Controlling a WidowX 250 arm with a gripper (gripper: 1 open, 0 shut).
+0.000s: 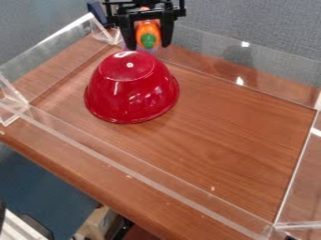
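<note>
My black gripper (pixel 145 26) is at the top centre of the camera view, just behind and above an upturned red bowl (pixel 131 94). An orange object with a green end (pixel 146 36), like a toy carrot, hangs between its fingers, which appear shut on it. The bowl rests on the wooden table (pixel 213 150), left of centre.
Clear plastic walls (pixel 251 66) border the table on the back and sides. The table's middle and right are bare. A dark blue item (pixel 96 13) is at the back left, partly hidden behind the gripper.
</note>
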